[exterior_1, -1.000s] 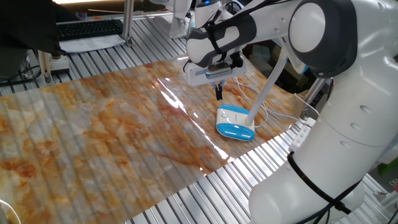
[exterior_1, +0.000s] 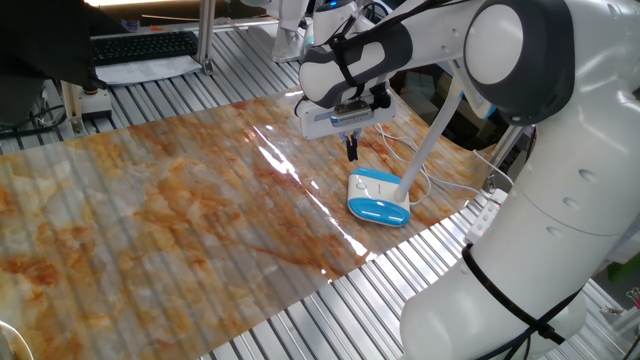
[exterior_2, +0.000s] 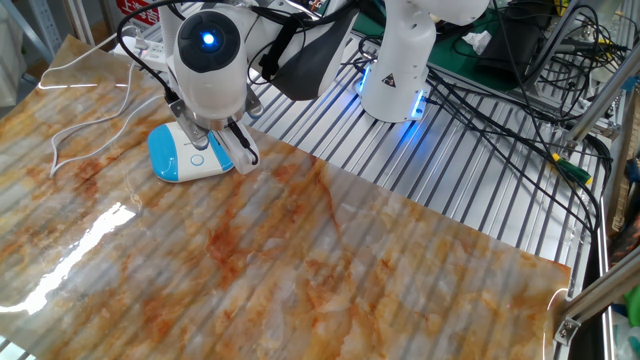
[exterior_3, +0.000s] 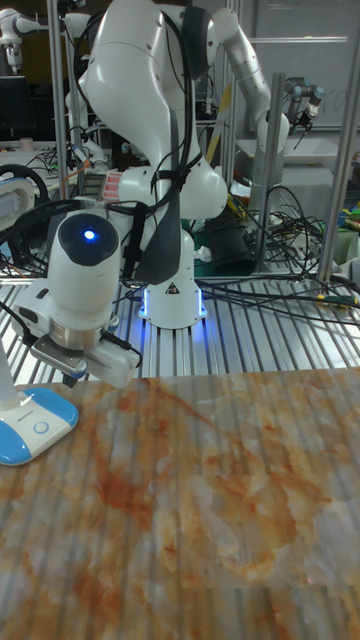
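A desk lamp with a white and blue base (exterior_1: 379, 197) stands on the marbled sheet, its white stem (exterior_1: 432, 140) slanting up behind my arm. The round button on the base (exterior_2: 199, 160) is visible from the front. My gripper (exterior_1: 352, 150) points down just above and beside the base; its dark fingers sit together at the middle of the hand, shut, with nothing showing between them. In the third exterior view, the hand (exterior_3: 91, 357) hangs over the far side of the lamp base (exterior_3: 37, 427), and its fingertips are mostly hidden there. Contact with the lamp cannot be made out.
A glossy brown and white marbled sheet (exterior_2: 330, 260) covers the slatted metal table (exterior_1: 300, 325), and most of it is bare. A white cable (exterior_2: 95, 145) winds behind the lamp. Far off lies a black keyboard (exterior_1: 145, 47). Metal posts (exterior_1: 206, 35) rise at the table edge.
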